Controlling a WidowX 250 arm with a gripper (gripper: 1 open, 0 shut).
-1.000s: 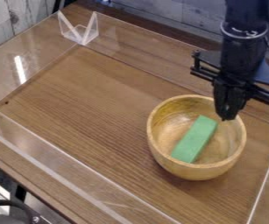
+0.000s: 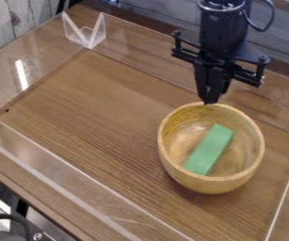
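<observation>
A yellow bowl [image 2: 244, 170] sits on the right side of the wooden table, holding a green block [image 2: 208, 150] lying lengthwise inside. My black gripper [image 2: 211, 98] hangs just above the bowl's back rim with its fingertips pointing down. It looks shut, and nothing shows between its fingers.
A clear acrylic object [image 2: 87, 29] stands at the back left of the wooden table [image 2: 77, 113]. The middle and left of the table are otherwise clear. A dark cable shows at the lower left corner.
The arm and gripper have shifted to the left over the last second. The bowl and green block look almost unchanged.
</observation>
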